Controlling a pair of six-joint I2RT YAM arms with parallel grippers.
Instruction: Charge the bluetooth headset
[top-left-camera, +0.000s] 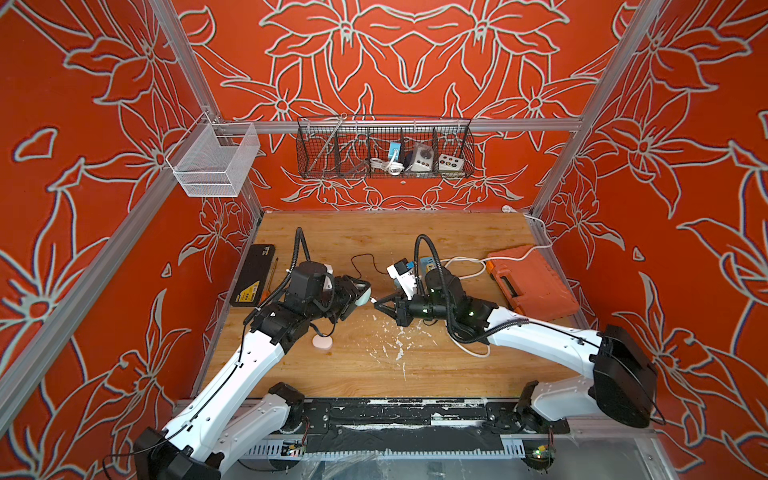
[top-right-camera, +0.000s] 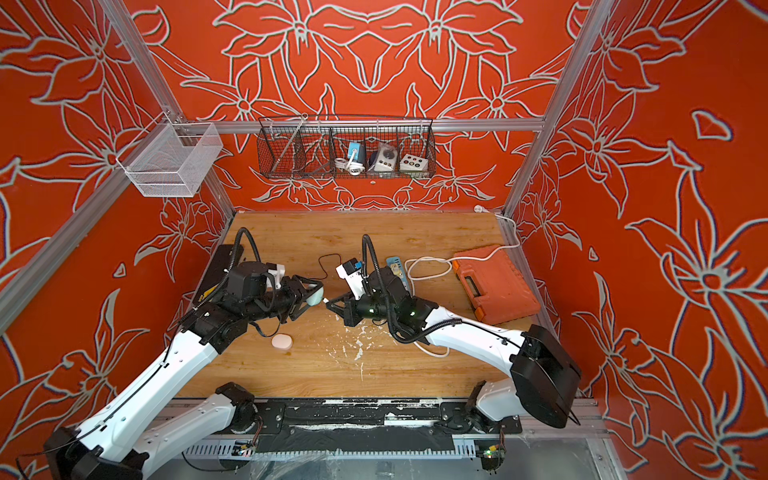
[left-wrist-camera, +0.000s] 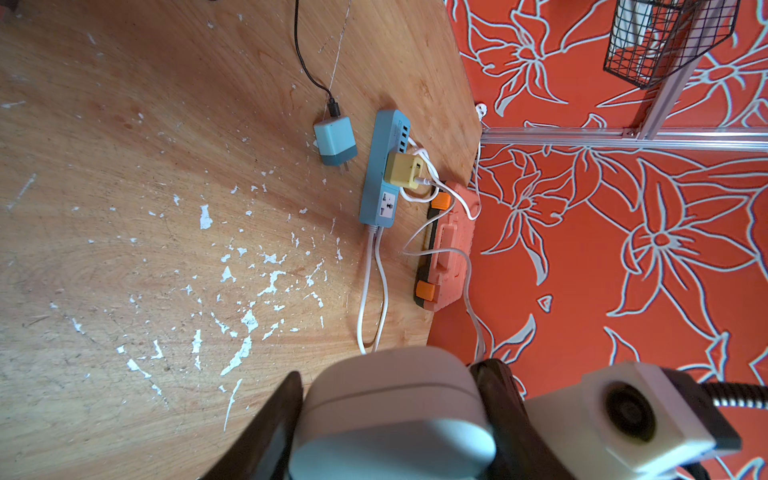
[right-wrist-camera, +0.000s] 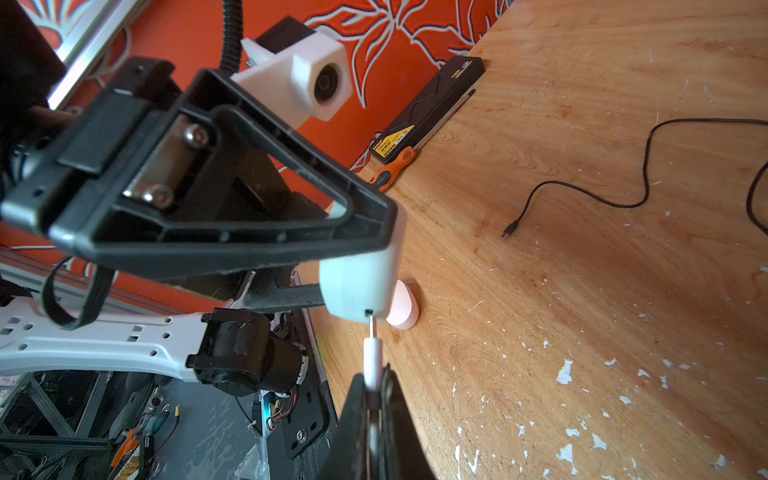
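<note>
My left gripper (top-left-camera: 352, 297) is shut on a pale headset case, held above the middle of the table; its port shows on the underside in the right wrist view. My right gripper (top-left-camera: 382, 302) faces it, shut on a white cable plug (right-wrist-camera: 373, 356), whose metal tip (right-wrist-camera: 372, 324) sits at or just below the port; whether it has entered, I cannot tell. In the left wrist view, a blue power strip (left-wrist-camera: 376, 184) carrying a yellow adapter (left-wrist-camera: 403, 169) lies on the table, with a mint adapter (left-wrist-camera: 335, 140) beside it.
An orange case (top-left-camera: 532, 280) lies at the right, a black box (top-left-camera: 254, 272) at the far left and a pink round object (top-left-camera: 322, 341) near the front left. Wire baskets (top-left-camera: 384, 148) hang at the back. Loose cables cross the table; its back middle is fairly clear.
</note>
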